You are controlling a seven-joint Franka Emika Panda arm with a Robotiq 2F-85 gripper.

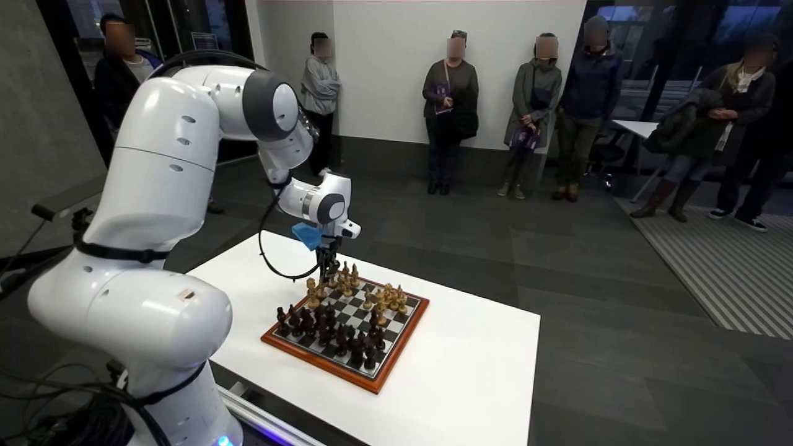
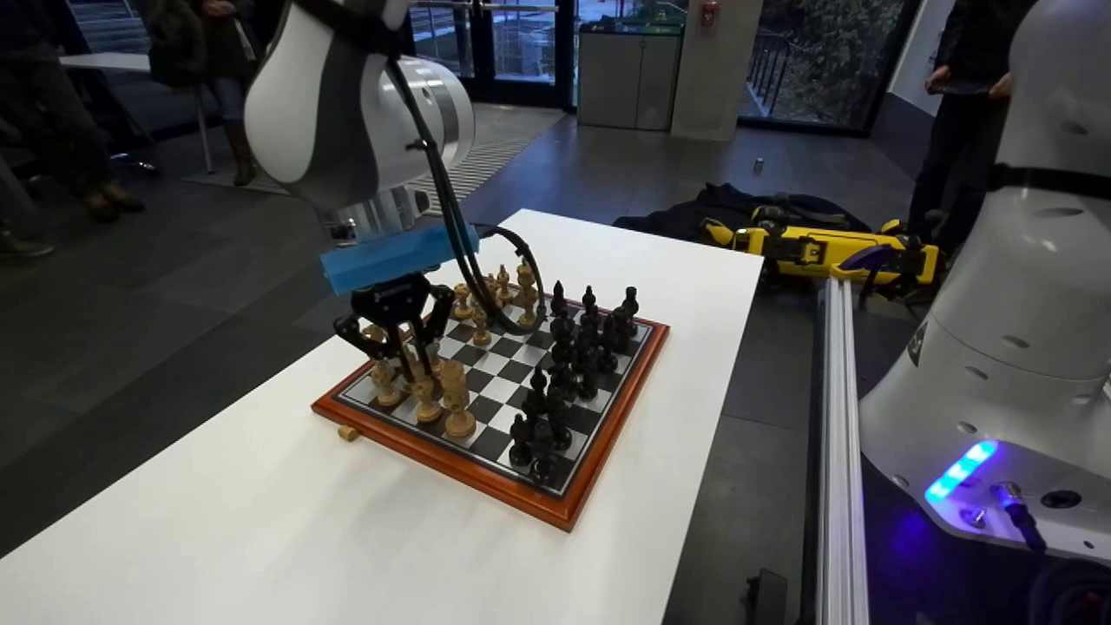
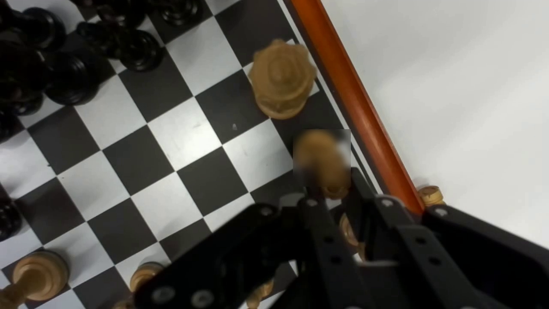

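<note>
A chessboard (image 2: pixel 599 458) with a reddish-brown frame carries light and dark pieces. My gripper (image 2: pixel 417 376) reaches down among the light pieces along one edge. Its black fingers are close together, shut on a light chess piece (image 3: pixel 335 188); that piece is partly hidden by the fingers and blurred in the wrist view. Whether its base touches the board I cannot tell. Beside it stands another light piece (image 3: pixel 282 80), upright near the board's edge. From exterior view 1 the gripper (image 1: pixel 325 279) is at the far left part of the board.
Dark pieces (image 1: pixel 327 319) crowd the side nearer the arm's base. More light pieces (image 1: pixel 390 297) stand farther along the board. A small light piece (image 2: pixel 346 432) lies on the white table (image 2: pixel 260 521) just off the frame. Several people stand well back from the table.
</note>
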